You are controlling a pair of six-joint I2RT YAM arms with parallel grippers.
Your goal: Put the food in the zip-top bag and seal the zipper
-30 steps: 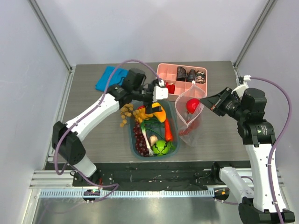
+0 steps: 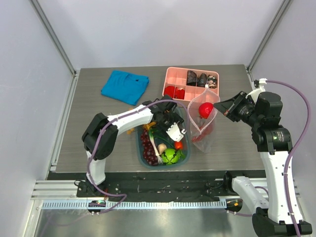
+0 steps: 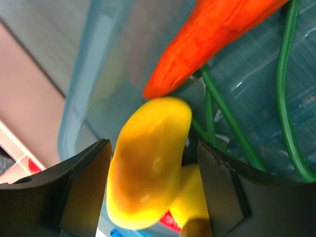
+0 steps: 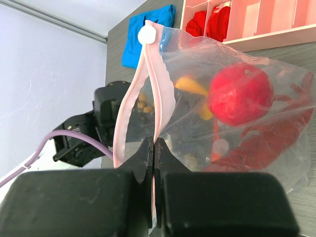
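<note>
My left gripper is low over the food bin [image 2: 143, 163], open around a yellow mango-like piece [image 3: 145, 143], with a red-orange carrot [image 3: 202, 39] and green stalks beside it. The bin also holds grapes [image 2: 148, 148], a watermelon [image 2: 169, 156] and an onion [image 2: 162, 147]. The zip top bag [image 2: 202, 138] stands right of the bin, holding a red round item [image 4: 241, 94] and a reddish piece beneath. My right gripper is shut on the bag's zipper edge [image 4: 163, 98].
A pink divided organizer [image 2: 175, 75] with red and dark items stands at the back. A folded blue cloth [image 2: 123, 86] lies back left. Bare table surrounds these at the left and front right.
My left arm has swung down and rightward, lowering its gripper into the food bin over the yellow piece. The right arm and bag look nearly unchanged.
</note>
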